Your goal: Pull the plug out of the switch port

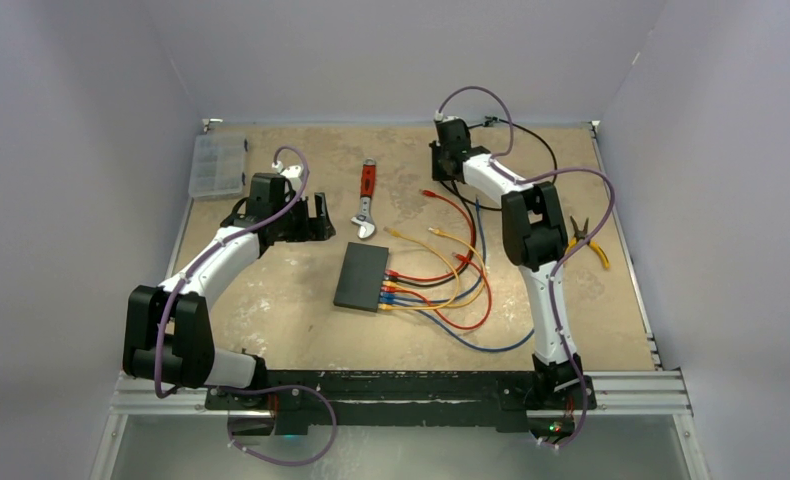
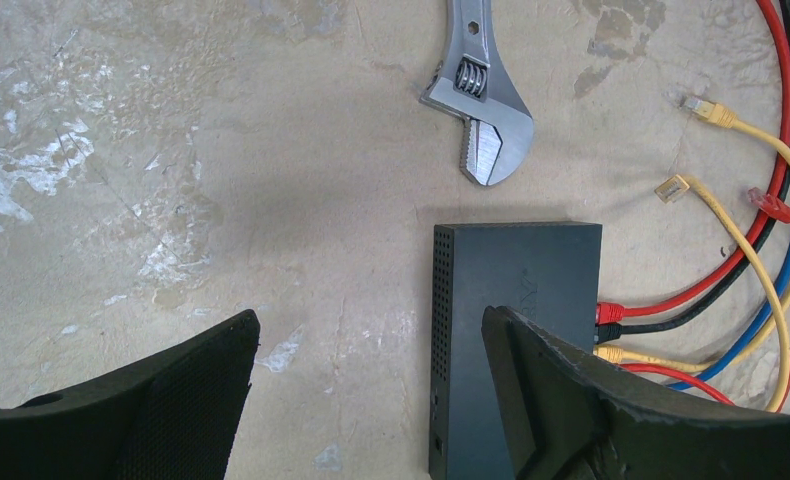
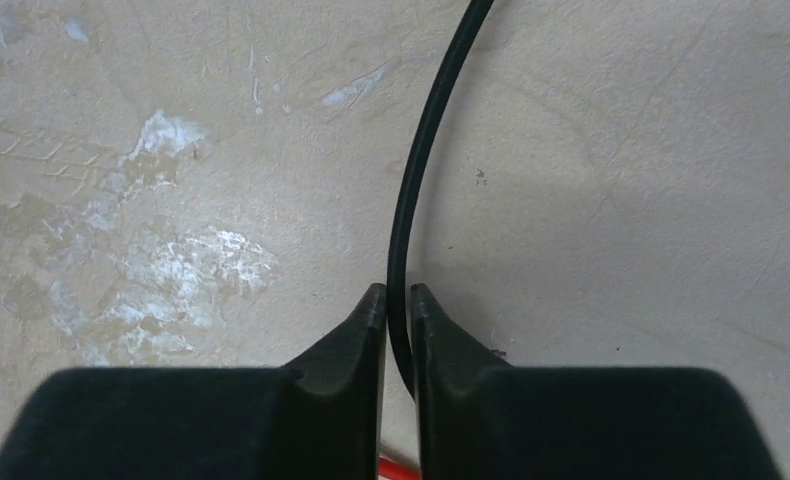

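The black switch [image 1: 360, 275] lies mid-table, with red, black, blue and yellow cables plugged along its right side. In the left wrist view, a red plug [image 2: 609, 313] sits in it just above a black plug [image 2: 607, 333]. My left gripper is open above the table left of the switch, nothing between its fingers. At the back of the table, my right gripper has its fingertips close together on either side of a black cable [image 3: 411, 200]. Whether they grip it cannot be told. That cable forms a large loop [image 1: 553, 155] at the back right.
An adjustable wrench [image 1: 367, 190] lies behind the switch. Pliers [image 1: 586, 242] rest at the right, a clear case [image 1: 217, 165] at the back left. Loose cable ends lie right of the switch, including a yellow plug [image 2: 711, 110]. Front left is free.
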